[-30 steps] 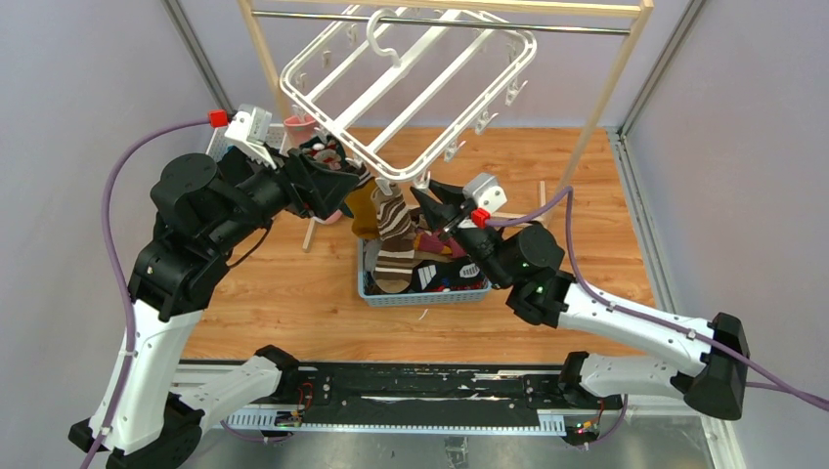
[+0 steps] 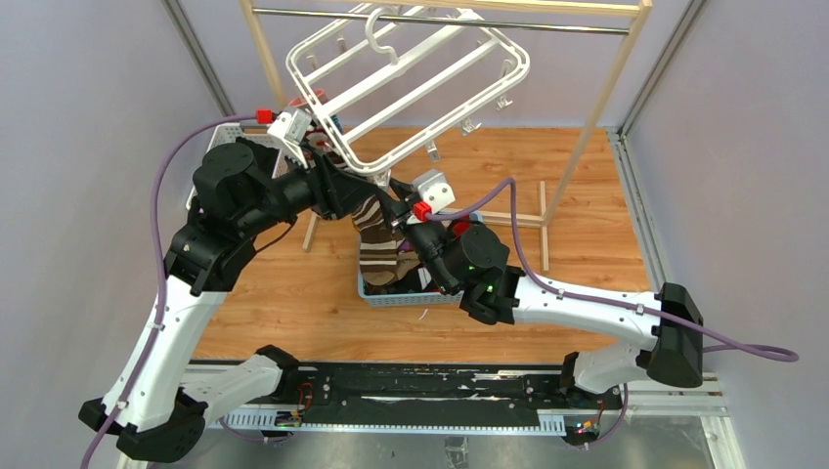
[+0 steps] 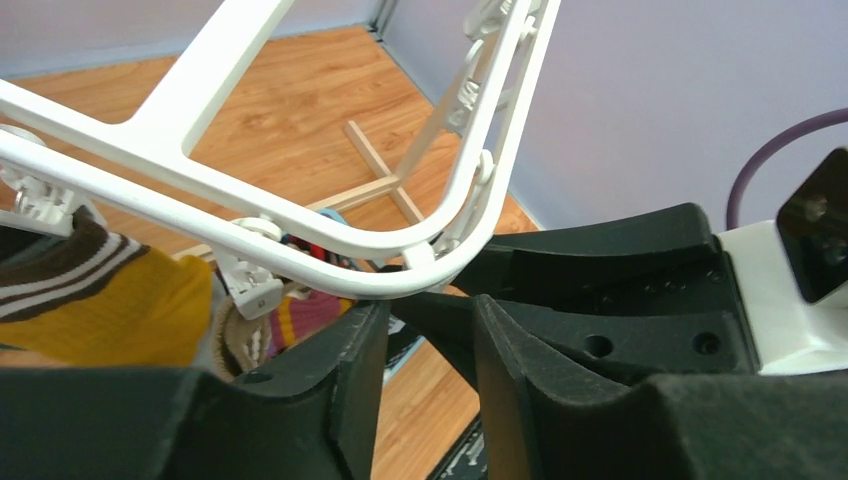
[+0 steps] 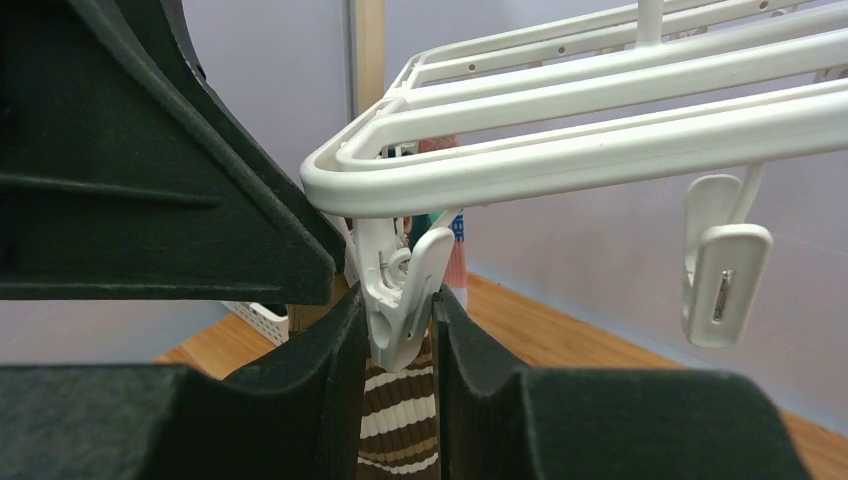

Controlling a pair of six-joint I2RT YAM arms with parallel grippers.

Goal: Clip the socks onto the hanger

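The white hanger (image 2: 420,83) hangs from the rail, its near corner between my two grippers. My right gripper is shut on a white clip (image 4: 400,290) under that corner. Beside it, close under the frame, my left gripper is partly open, and nothing shows between its fingers. A yellow sock (image 3: 150,315) with striped top hangs by another clip (image 3: 40,195). Behind the held clip shows a brown-and-cream striped sock (image 4: 400,420); whether it is attached there I cannot tell. An empty-looking clip (image 4: 722,280) dangles farther along.
A light blue basket (image 2: 411,299) of socks stands on the wooden floor below, partly covered by my right arm. The wooden stand carries a metal rail (image 2: 528,26) overhead. A white basket (image 2: 227,137) sits at the back left; floor at the right is mostly clear.
Both grippers have moved closer together at the hanger's near corner, the left one rightward and the right one leftward. The hanger's near side has shifted slightly left and up in view.
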